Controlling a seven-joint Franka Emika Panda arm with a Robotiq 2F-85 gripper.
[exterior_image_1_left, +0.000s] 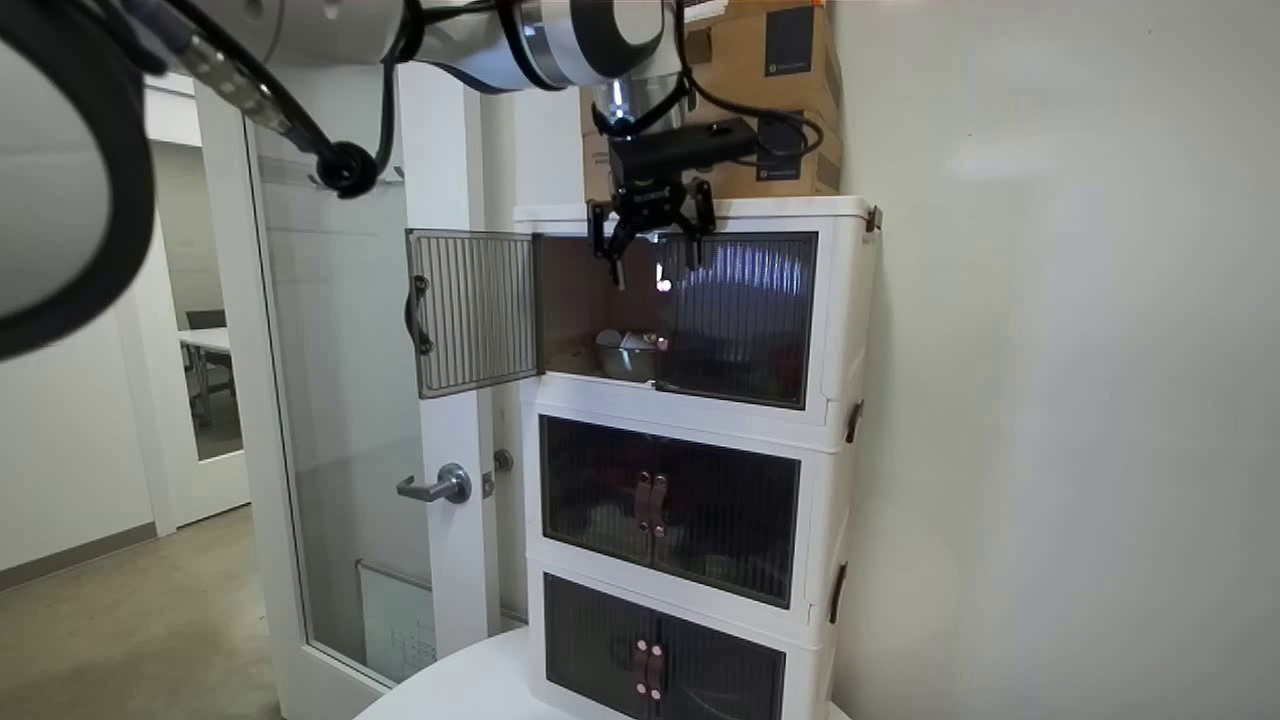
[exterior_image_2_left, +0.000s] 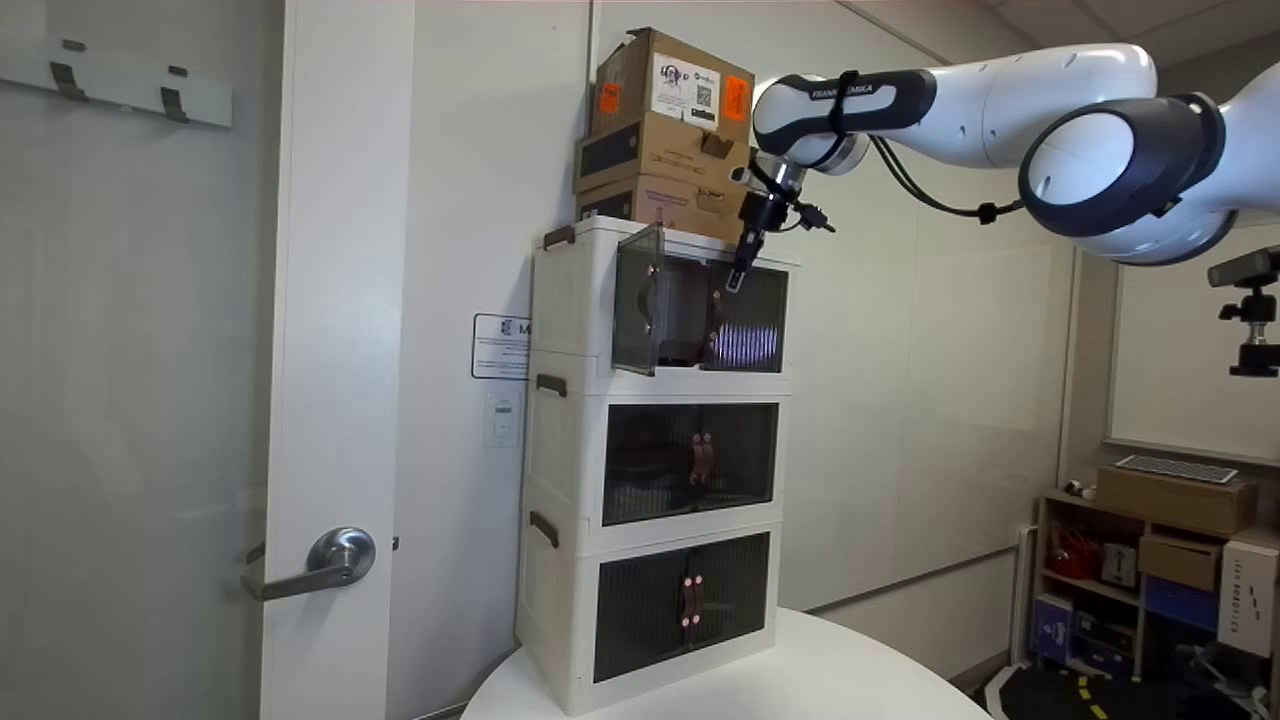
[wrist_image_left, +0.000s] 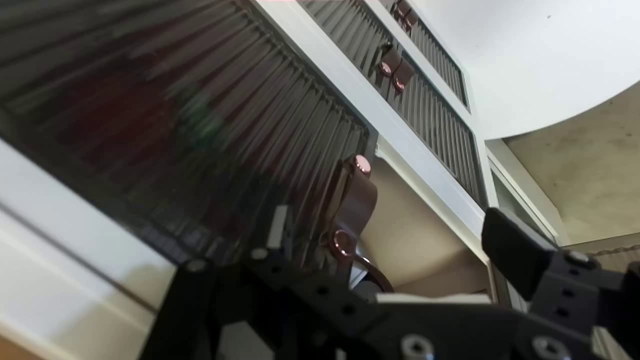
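My gripper (exterior_image_1_left: 656, 274) hangs at the top compartment of a white stacked cabinet (exterior_image_1_left: 672, 402), its fingers spread apart with nothing seen between them. The left door (exterior_image_1_left: 476, 314) of that compartment stands swung out, while its right door (exterior_image_1_left: 744, 318) is closed. In the wrist view the right door's brown strap handle (wrist_image_left: 355, 207) with copper studs lies just beyond the open fingers; whether a finger touches the door I cannot tell. Inside the open half sits a bowl (exterior_image_1_left: 626, 358) with light-coloured items. In the second exterior view the gripper (exterior_image_2_left: 734, 283) is in front of the cabinet's top level.
Cardboard boxes (exterior_image_2_left: 666, 132) are stacked on the cabinet top, close behind the wrist. The middle doors (exterior_image_1_left: 668, 504) and bottom doors (exterior_image_1_left: 660, 648) are closed. A white round table (exterior_image_2_left: 840, 672) carries the cabinet. Free room lies to the cabinet's right, before the wall (exterior_image_1_left: 1056, 360).
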